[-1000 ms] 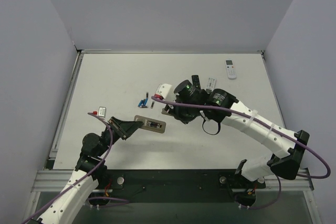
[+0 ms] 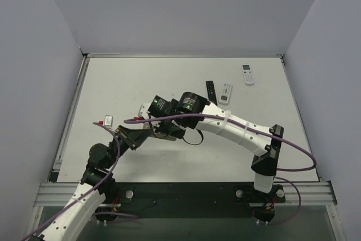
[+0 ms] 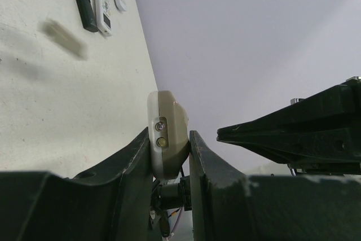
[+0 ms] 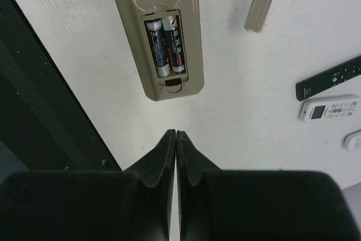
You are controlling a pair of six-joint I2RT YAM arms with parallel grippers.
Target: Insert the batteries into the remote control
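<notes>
My left gripper is shut on the beige remote (image 4: 194, 49), gripping one end. In the right wrist view its open compartment holds two batteries (image 4: 158, 46) lying side by side. My right gripper is shut, nothing between its fingertips, hovering over the remote, whose compartment lies just ahead of the fingertips in that view. In the top view the right arm hides most of the remote. The loose battery cover (image 4: 259, 7) is flying through the air above the table beyond the remote.
A black remote (image 2: 210, 90), a white remote (image 2: 225, 93) and another white remote (image 2: 247, 74) lie at the back right of the white table. A small boxlike item (image 2: 108, 121) shows at the left. The table's front edge borders a dark gap.
My right arm has swung left over the held remote, covering it and the small items behind it in the top view. The left arm has stayed in place.
</notes>
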